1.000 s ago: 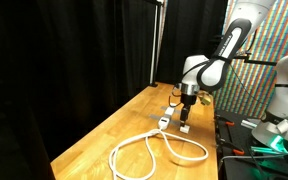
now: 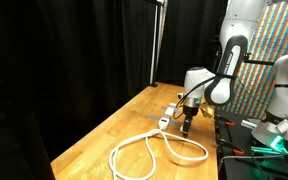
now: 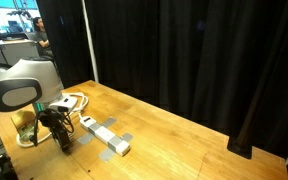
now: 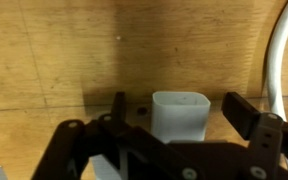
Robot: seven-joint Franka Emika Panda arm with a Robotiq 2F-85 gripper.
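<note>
In the wrist view a small white block (image 4: 180, 115) with a pale grey front lies between the two fingers of my open gripper. A narrow gap shows on either side of it, so it is not clamped. In exterior view 1 the gripper (image 2: 187, 128) is down at the table near its right side, and the block there is mostly hidden behind the fingers. Exterior view 2 has the gripper (image 3: 62, 138) low at the left, close to the tabletop, with the block not clearly visible.
A white cord (image 2: 112, 158) lies in loops on the table, and part of that cord (image 4: 276, 62) runs right of the fingers. A long white power strip (image 3: 106, 136) lies beside the gripper, near grey patches (image 3: 126, 136). The wooden table (image 3: 194, 145) is clear farther right.
My gripper has come down to the table over the small white block, which showed below the fingers earlier and is now mostly covered in exterior view 1. The cord looks unmoved.
</note>
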